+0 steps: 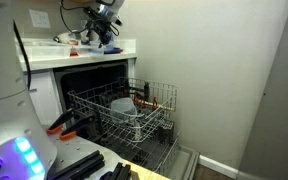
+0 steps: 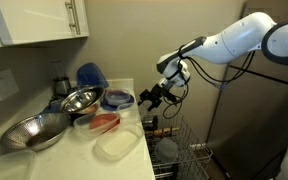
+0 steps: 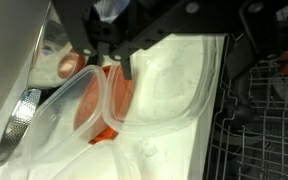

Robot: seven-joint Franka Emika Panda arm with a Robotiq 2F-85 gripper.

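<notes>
My gripper (image 2: 150, 101) hangs over the counter's edge beside the dishwasher, open with nothing held. In the wrist view, the gripper has its dark fingers apart above a clear plastic container (image 3: 162, 92). This container (image 2: 120, 143) rests on the counter near its edge. Beside it sits another clear container (image 2: 96, 122), with something orange-red (image 3: 118, 98) in or under it. A blue bowl (image 2: 116, 98) stands farther back. In the dishwasher rack (image 1: 89, 103) lies a clear container (image 1: 124, 106).
A metal colander (image 2: 36, 132) and a metal bowl (image 2: 81, 100) occupy the wall side of the counter (image 2: 94, 162). Overhead, a white cabinet (image 2: 34, 22) juts out. The pulled-out lower rack (image 1: 149, 154) looks mostly bare.
</notes>
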